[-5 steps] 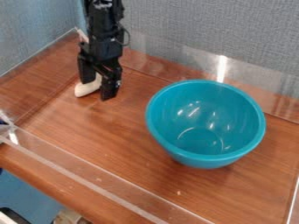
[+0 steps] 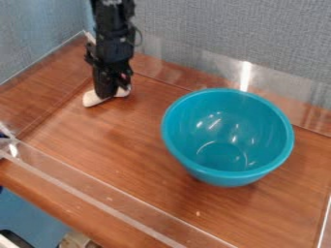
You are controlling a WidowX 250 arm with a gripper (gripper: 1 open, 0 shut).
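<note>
The black gripper hangs down at the upper left of the camera view, low over a white object lying on the wooden table, and partly covers it. The gripper looks shut; whether any of the white object is between its fingers cannot be made out. A large teal bowl stands empty on the right side of the table, apart from the gripper.
Grey walls border the table at the back and left, with a clear strip along the edge. The middle and front of the table are bare. Some objects at the lower left edge are cut off.
The gripper has moved a little to the left over the white object and its fingers have come closer together. The bowl has not moved.
</note>
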